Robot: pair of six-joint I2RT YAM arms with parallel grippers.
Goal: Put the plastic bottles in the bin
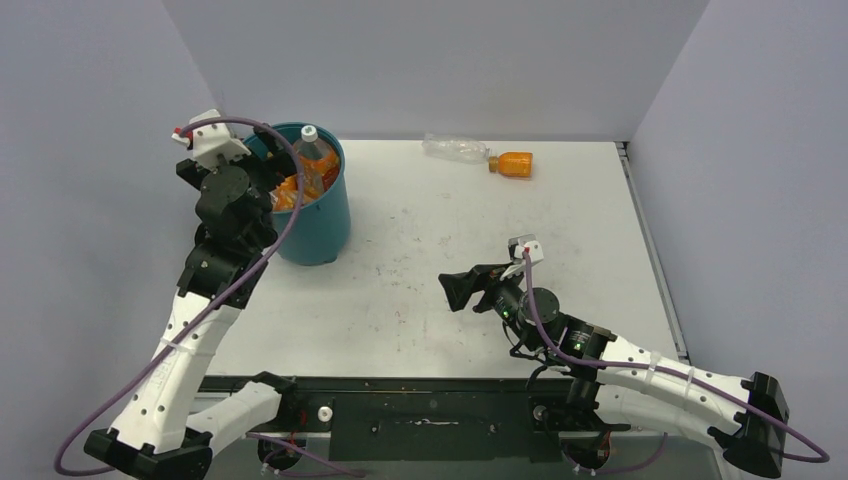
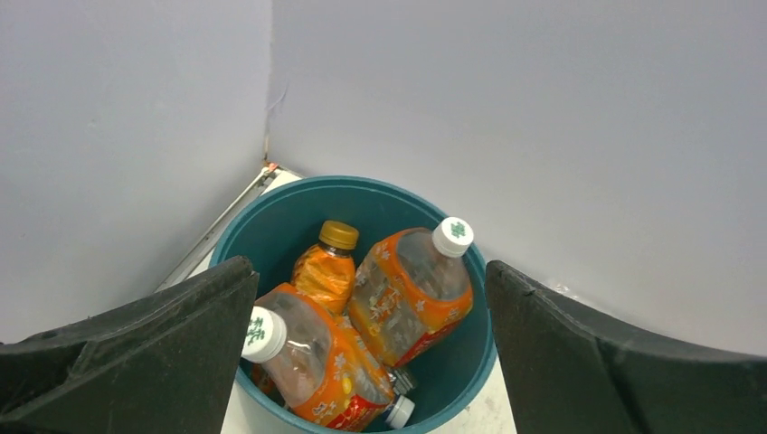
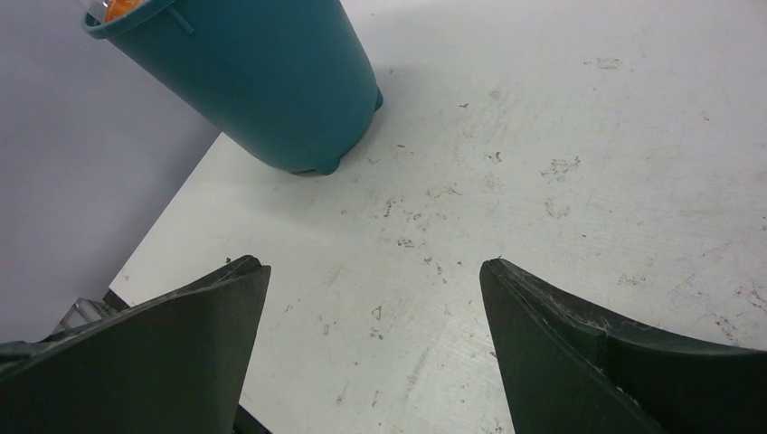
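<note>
The teal bin (image 1: 318, 235) stands at the back left, holding several orange-labelled plastic bottles. In the left wrist view, one white-capped bottle (image 2: 411, 298) leans at the bin's right side, another white-capped bottle (image 2: 317, 362) lies toward its near left, and a yellow-capped bottle (image 2: 326, 271) sits behind them. My left gripper is open at the bin, its fingers wide apart with nothing gripped. On the table's back edge lie a clear bottle (image 1: 455, 148) and a small orange bottle (image 1: 512, 164), almost touching. My right gripper hangs open and empty above the table.
Bare white table (image 1: 400, 230) spreads between the bin and my right gripper. Grey walls close in the back, left and right sides. The left arm's purple cable (image 1: 205, 315) crosses in front of the bin in the top view.
</note>
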